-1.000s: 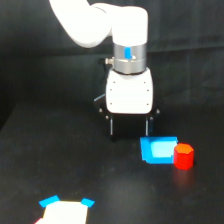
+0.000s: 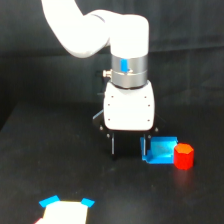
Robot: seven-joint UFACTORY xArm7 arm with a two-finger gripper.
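Observation:
My gripper (image 2: 128,148) hangs from the white arm near the middle of the camera view. Its two dark fingers stand well apart, and nothing shows between them. Just right of the gripper lies a bright blue, flat-looking piece (image 2: 160,150) with a paler inner part. The gripper's right finger (image 2: 146,146) overlaps its left edge in the picture; whether they touch I cannot tell. A red, six-sided block (image 2: 183,157) stands against the blue piece's right side, partly in front of it.
At the bottom left, cut off by the frame, is a white panel (image 2: 66,213) with blue corners (image 2: 88,202). A small red patch shows at its left. The dark surface left of the gripper looks clear, and so does the middle foreground.
My gripper has come lower in the view and shifted slightly left, its fingers now reaching the blue piece's level. The blue piece, red block and white panel have not visibly moved.

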